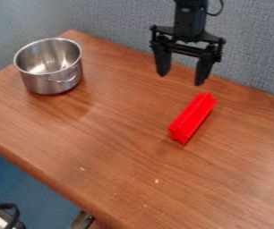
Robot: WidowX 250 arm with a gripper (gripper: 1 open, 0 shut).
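Note:
My black gripper (180,70) hangs at the upper middle, above the back of the wooden table, its two fingers spread wide with nothing between them. A red elongated bar (192,117) lies diagonally on the table, below and a little right of the gripper. A steel pot (48,65) stands at the left of the table.
The table (115,161) is clear in its middle and front. A grey padded wall runs behind it, with blue floor past its edges. Some black and metal hardware (82,221) shows at the bottom left.

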